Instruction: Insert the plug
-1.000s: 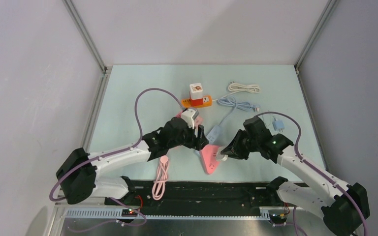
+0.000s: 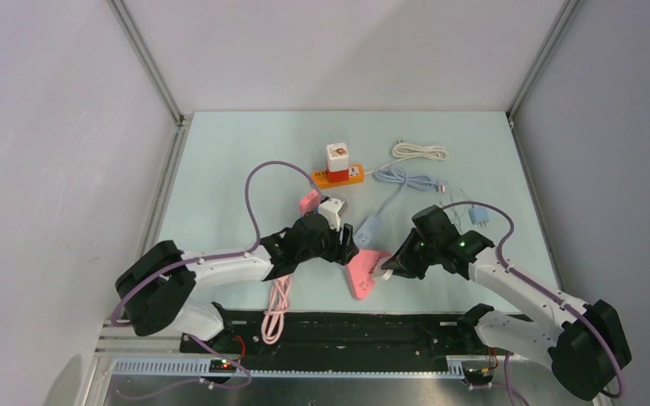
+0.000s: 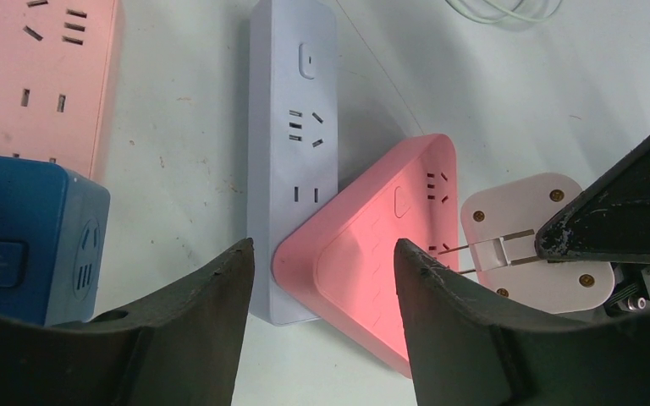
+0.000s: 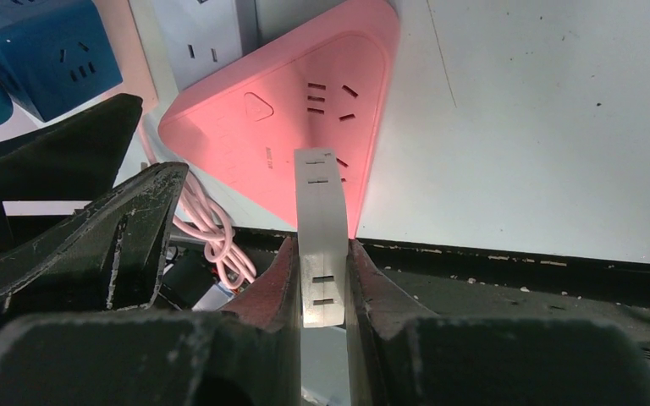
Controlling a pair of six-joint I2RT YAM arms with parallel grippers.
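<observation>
In the right wrist view, a flat white plug [image 4: 321, 228] is seen edge-on, and my right gripper is shut on it. Its prongs point at the pink triangular power strip; in the left wrist view they reach the strip's socket face near the slots. I cannot tell how deep they sit. My left gripper is open, its fingers [image 3: 207, 296] spread either side of one rounded corner of the pink strip [image 3: 347, 262]. The strip's lower end is partly hidden behind a left finger, and the plug covers some slots.
A pale blue-white power strip [image 3: 292, 161] lies beside and partly under the pink one. Near the left gripper is a dark blue plug block [image 3: 17, 237] on another pink strip [image 3: 46, 76]. An orange strip [image 2: 355, 174] stands farther back. Free table lies on the right.
The left arm has come lower and a little to the right, its gripper lower beside the pink strip. My right gripper, with the plug, has shifted only slightly.
</observation>
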